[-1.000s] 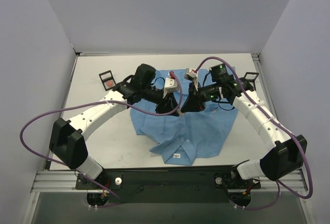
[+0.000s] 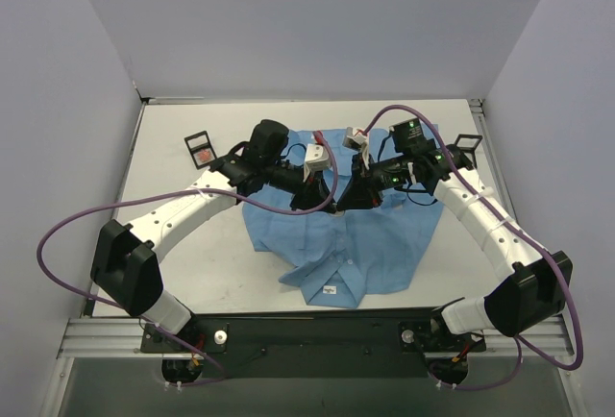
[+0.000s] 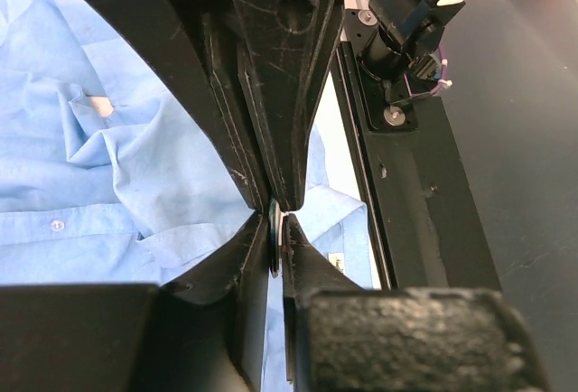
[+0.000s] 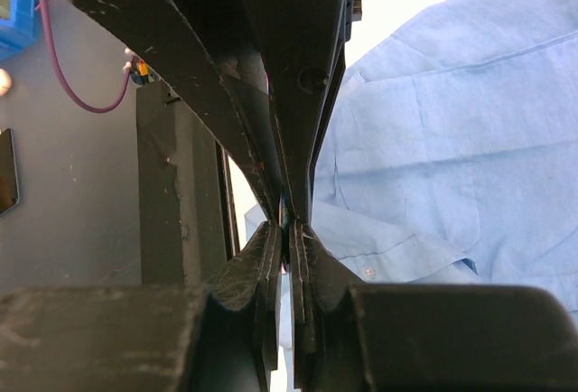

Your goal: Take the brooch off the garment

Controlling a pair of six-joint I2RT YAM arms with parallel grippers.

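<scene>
A light blue shirt (image 2: pixel 384 254) lies spread on the white table, under both grippers. My left gripper (image 2: pixel 329 204) and my right gripper (image 2: pixel 346 204) meet tip to tip over its middle. In the left wrist view a small shiny piece, likely the brooch (image 3: pixel 276 237), is pinched at the tips where my left gripper and the other gripper's fingers meet. In the right wrist view my right gripper is shut on that same thin piece, largely hidden between the fingertips. Whether cloth is still attached to it cannot be told.
Small dark-framed objects (image 2: pixel 201 150) lie at the table's left and right. The table (image 2: pixel 183 234) is bare left of the shirt except for a small dark-framed object. A dark rail runs along the front edge.
My left gripper and its cable have shifted slightly within the last second. The right arm and the shirt look unchanged.
</scene>
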